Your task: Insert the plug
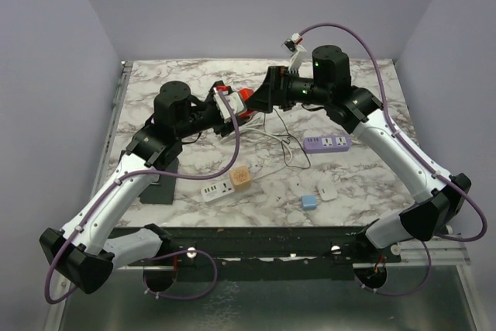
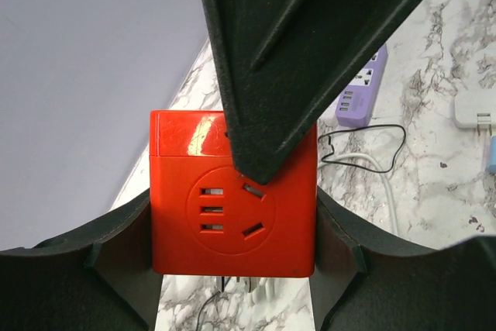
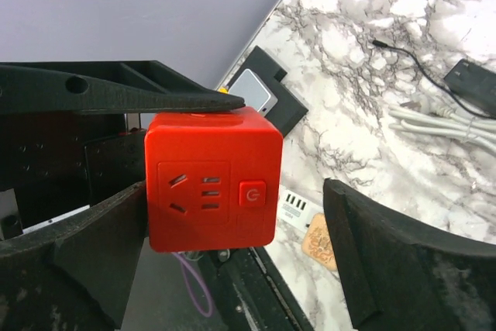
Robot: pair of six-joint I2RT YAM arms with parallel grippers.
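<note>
A red cube socket (image 2: 209, 246) is held high over the table between the fingers of my left gripper, which grip its sides in the left wrist view. My right gripper is at the same socket (image 3: 194, 222), fingers apart around it, with a clear gap on at least one side. The socket shows slots and a power button in the right wrist view. In the top view the two grippers (image 1: 232, 110) (image 1: 271, 94) meet above the table's middle.
A purple power strip (image 1: 318, 145) lies at right, a white strip (image 1: 217, 192) and wooden cube (image 1: 240, 177) at front centre. A blue cube (image 1: 308, 201) and white charger (image 1: 327, 191) sit front right, with cables in the middle and dark items at left.
</note>
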